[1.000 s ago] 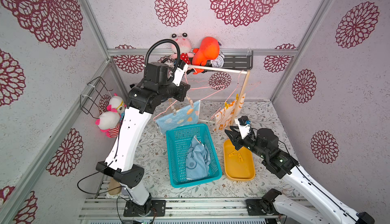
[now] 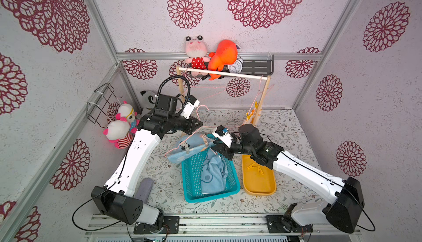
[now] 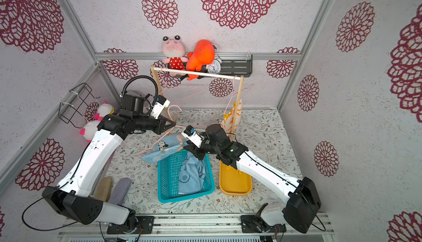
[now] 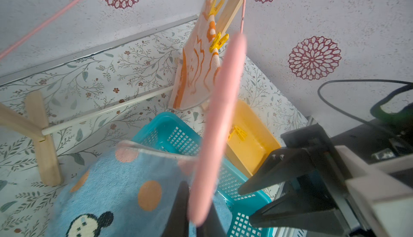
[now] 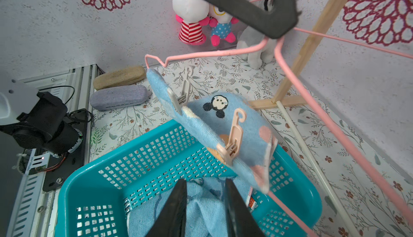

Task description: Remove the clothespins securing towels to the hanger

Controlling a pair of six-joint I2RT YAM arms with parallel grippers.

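Observation:
My left gripper is shut on the pink hanger, which is held above the blue basket. A light-blue towel with a cartoon face hangs from it, clipped by pale clothespins. My right gripper stands part open just right of the towel, its fingers pointing toward it, nothing seen between them. A second blue towel lies in the basket. An orange-and-white towel with yellow clothespins hangs on the rack.
The yellow tray with loose yellow clothespins sits right of the basket. The wooden rack stands behind. Plush toys and two long cushions are at the left.
My left gripper has come down and forward with the hanger and towel, now over the basket. My right gripper has moved left and in toward the hanging towel.

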